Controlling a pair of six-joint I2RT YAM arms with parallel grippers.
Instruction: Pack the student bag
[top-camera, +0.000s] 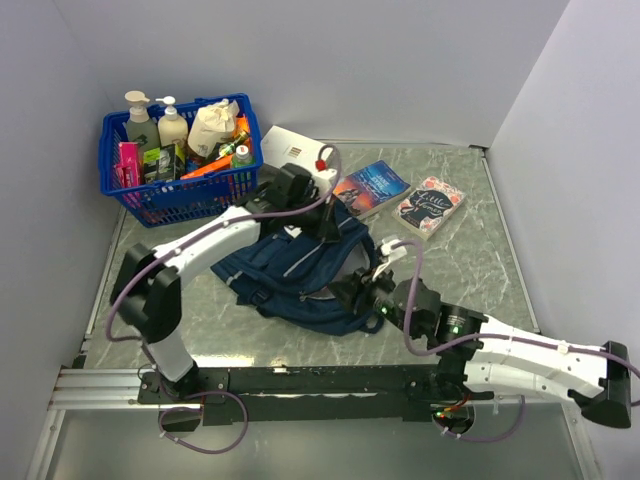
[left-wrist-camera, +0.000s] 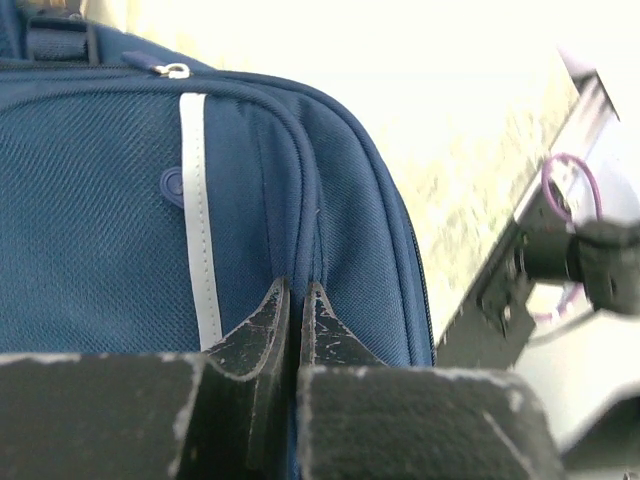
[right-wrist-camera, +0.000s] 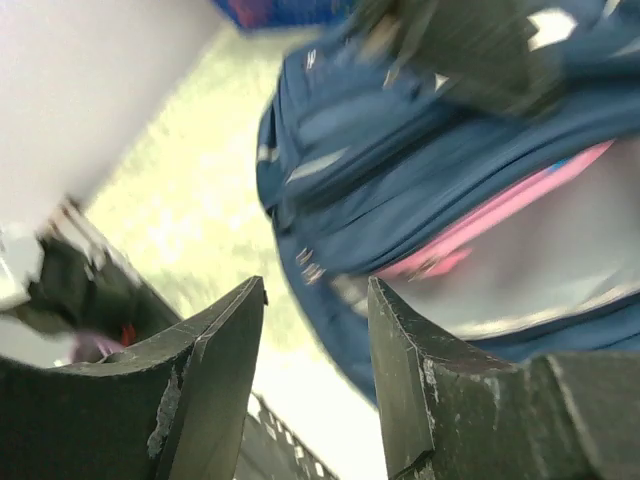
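Observation:
The navy backpack (top-camera: 285, 276) lies on the marble surface, its main compartment gaping with pale lining (right-wrist-camera: 560, 250) and something pink (right-wrist-camera: 450, 240) inside, seen in the right wrist view. My left gripper is shut on the bag's piped fabric edge at its upper part. My right gripper (top-camera: 355, 292) is over the bag's right side; in the right wrist view its fingertips (right-wrist-camera: 380, 300) stand apart with nothing visible between them.
A blue basket (top-camera: 180, 200) full of bottles and items stands back left. A white flat item (top-camera: 295, 145), a blue book (top-camera: 368, 188) and a floral book (top-camera: 428, 207) lie behind the bag. Walls border the sides and back.

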